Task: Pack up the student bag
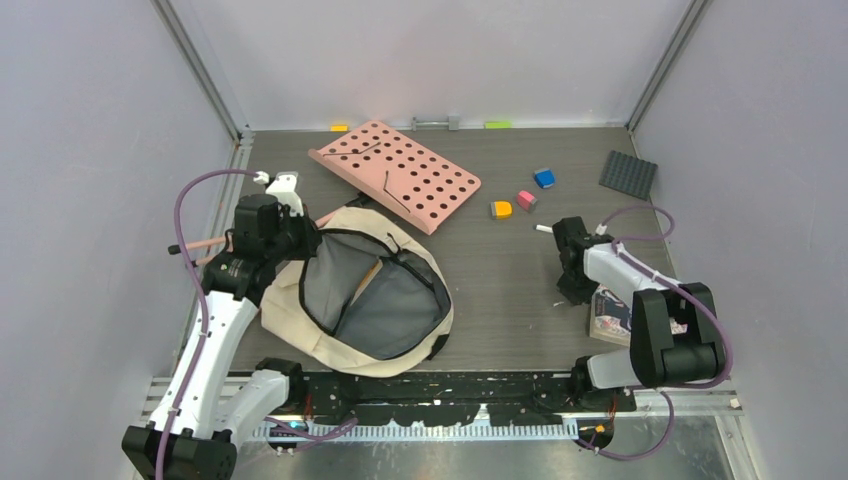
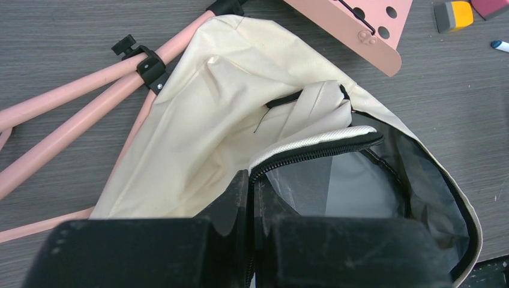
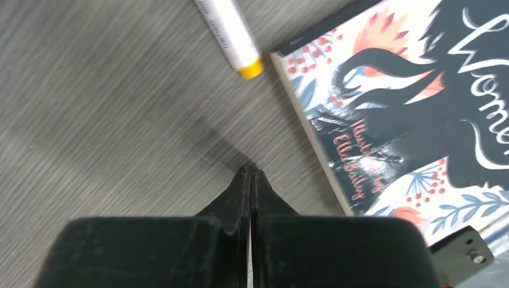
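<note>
A cream bag with a grey lining lies open on the left of the table, a thin brown edge showing inside it. My left gripper is shut on the zipped rim of the bag's mouth. On the right lies a dark book with a floral cover, partly under my right arm. The right gripper is shut over bare table, left of the book, with nothing showing between its fingers. A white marker lies beyond it, apart from the fingertips; the arm hides part of it from above.
Yellow, pink and blue blocks stand behind the marker. A pink perforated stand leans across the back, its tubes running beside the bag. A dark ribbed pad lies back right. The middle table is clear.
</note>
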